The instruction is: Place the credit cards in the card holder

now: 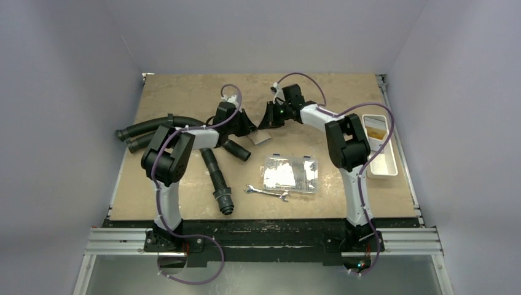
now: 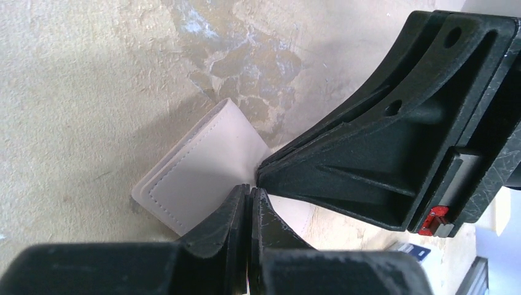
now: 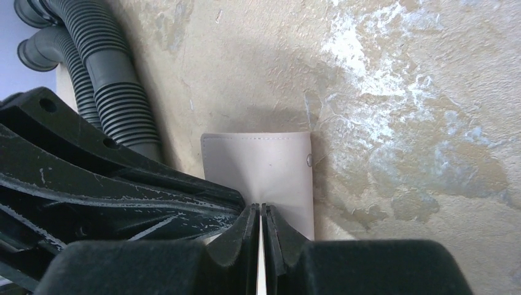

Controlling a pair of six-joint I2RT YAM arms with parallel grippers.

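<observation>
The pale pinkish card holder (image 1: 261, 137) lies on the table between the two arms, turned at an angle. In the left wrist view, the holder (image 2: 203, 166) has a stitched edge and a fold. My left gripper is shut, its tips over the holder; nothing shows between them. The right gripper also has its tips at the holder (image 3: 270, 166), parted by a narrow gap with a pale strip visible through it. Both grippers hide part of the holder. I cannot make out any separate credit card.
A clear parts box (image 1: 289, 174) and a wrench (image 1: 265, 193) lie in front. Black hoses (image 1: 216, 178) spread over the left side. A white tray (image 1: 381, 115) with a tan item stands at the right. Bare table lies behind the grippers.
</observation>
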